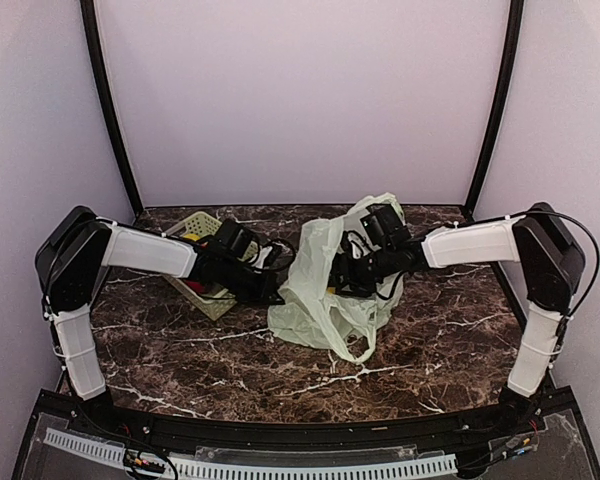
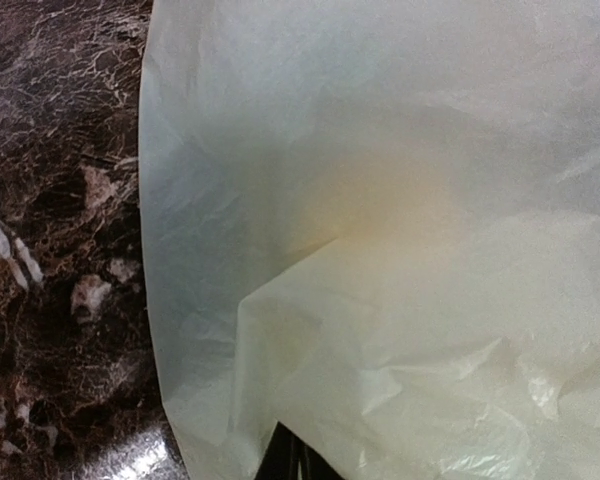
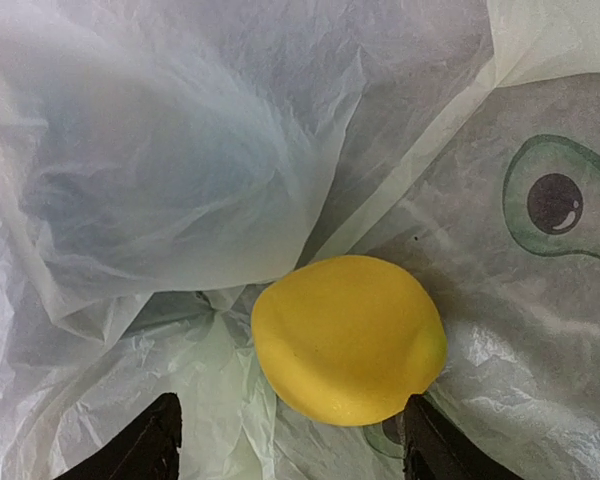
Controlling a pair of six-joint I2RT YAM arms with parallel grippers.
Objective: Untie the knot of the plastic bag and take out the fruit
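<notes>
The crumpled white plastic bag point(image 1: 320, 310) lies open in the middle of the table. My left gripper is shut at the bag's left side, its tips low in the left wrist view against the plastic; nothing shows between them. My right gripper is open inside the bag, its fingers either side of and just below a yellow fruit point(image 3: 345, 335) lying on the printed plastic. In the left wrist view a faint yellow shape shows through the bag.
A pale basket point(image 1: 195, 225) with yellow and red items stands at the back left, partly hidden by my left arm. The marble table point(image 1: 220, 370) is clear along the front.
</notes>
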